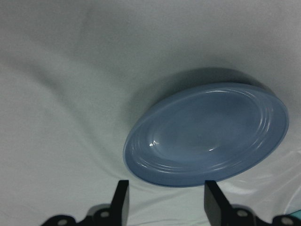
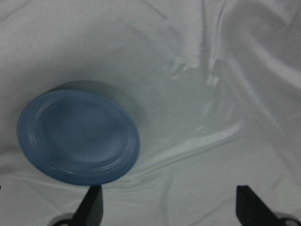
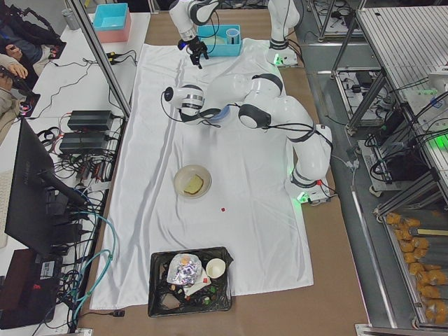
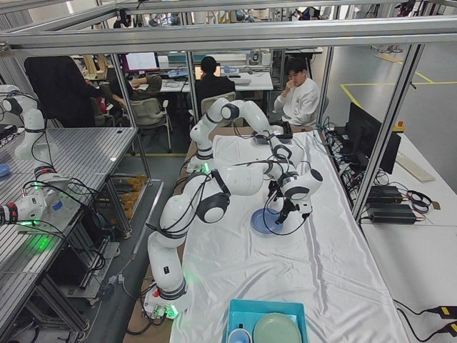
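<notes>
A blue oval plate [image 1: 205, 134] [image 2: 78, 134] lies on the white cloth, partly hidden by arms in both camera views. In the left wrist view it sits just beyond my left gripper, whose fingers are open and empty. In the right wrist view it lies at the left, above one finger of my right gripper, which also stands open with nothing between its fingers.
A beige plate with a yellowish piece [image 3: 193, 183] lies mid-cloth. A black crate [image 3: 189, 301] holding assorted items sits at one end, a turquoise tray [image 4: 264, 307] with dishes at the other. Much of the cloth is clear.
</notes>
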